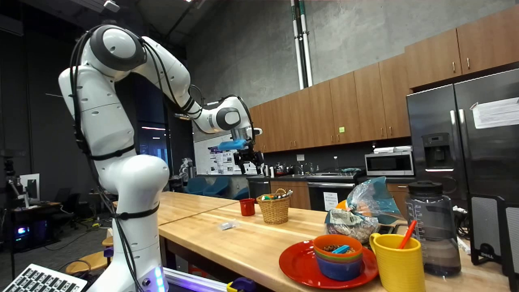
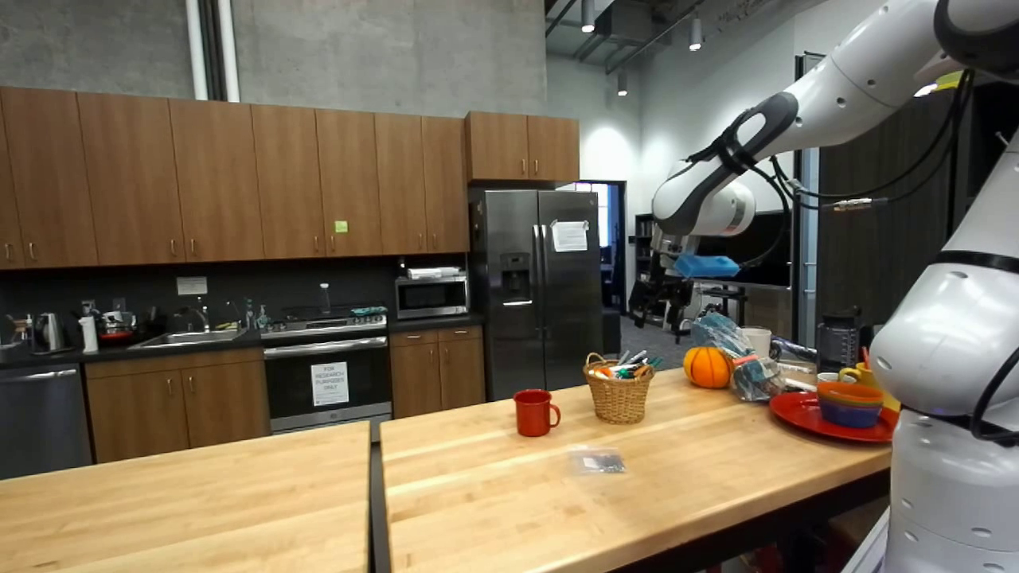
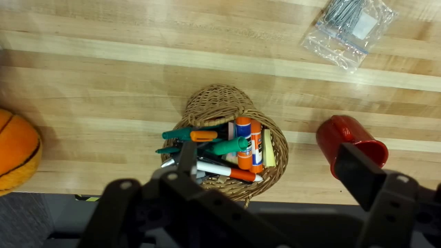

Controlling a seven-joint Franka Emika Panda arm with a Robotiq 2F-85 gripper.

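High above the table, my gripper [image 1: 250,168] points down and stands open, with wide space between its dark fingers. Nothing is held there. From above, a wicker basket [image 3: 223,101] full of pens, markers and glue sticks appears between and behind the fingers, well below them. A red mug [image 3: 337,138] shows to the right, partly covered by the right finger. In exterior view 2 the same mug [image 2: 532,412] stands upright left of the basket [image 2: 621,396]. A clear plastic bag [image 3: 351,31] with small grey pieces lies flat on the wood.
An orange pumpkin [image 2: 708,367] and a crumpled bag [image 1: 357,219] sit beyond the basket. A red plate [image 1: 294,263] with stacked bowls [image 1: 338,265], a yellow mug [image 1: 399,265] and a water bottle [image 1: 430,228] crowd one table end. Much of the wooden tabletop [image 2: 497,506] is bare.
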